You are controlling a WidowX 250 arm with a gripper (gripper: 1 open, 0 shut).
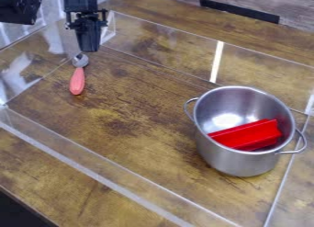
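My black gripper point(87, 39) hangs at the upper left, its fingers pointing down just above a utensil with a pink handle point(77, 80) and a metal head, which lies on the wooden table. The fingers look close together, with nothing visible held between them; whether they touch the utensil I cannot tell.
A steel pot point(233, 153) with two handles stands at the right, a red block point(245, 134) inside it. The middle and lower left of the table point(135, 148) are clear, apart from pale tape strips.
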